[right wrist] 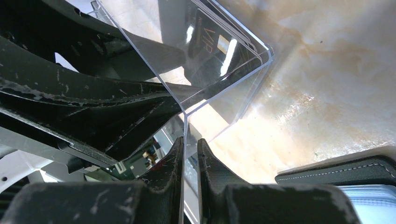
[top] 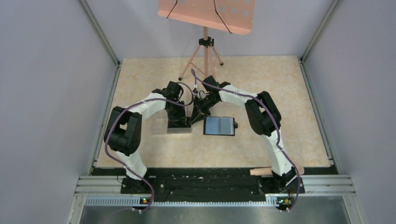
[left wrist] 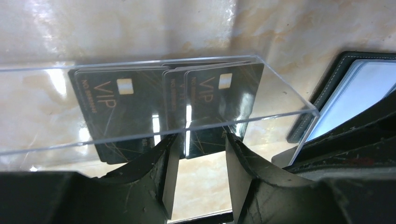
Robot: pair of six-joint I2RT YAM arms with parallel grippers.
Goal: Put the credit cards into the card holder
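Note:
A clear acrylic box (left wrist: 280,112) (top: 159,129) holds several dark VIP cards (left wrist: 116,107) (right wrist: 215,42), stacked in overlapping piles. My left gripper (top: 181,116) stands open over the box, its fingers apart and nothing seen held between them. My right gripper (top: 198,114) is shut on the box's corner edge at its right end. The card holder (top: 219,126) (left wrist: 350,84), dark with stitched edges and pale blue sleeves, lies open to the right of the box.
A pink easel (top: 205,56) stands at the back of the table (top: 280,79). A pale wooden roller (top: 259,171) lies at the front right edge. The table's left, right and front areas are mostly clear. The two grippers are very close together.

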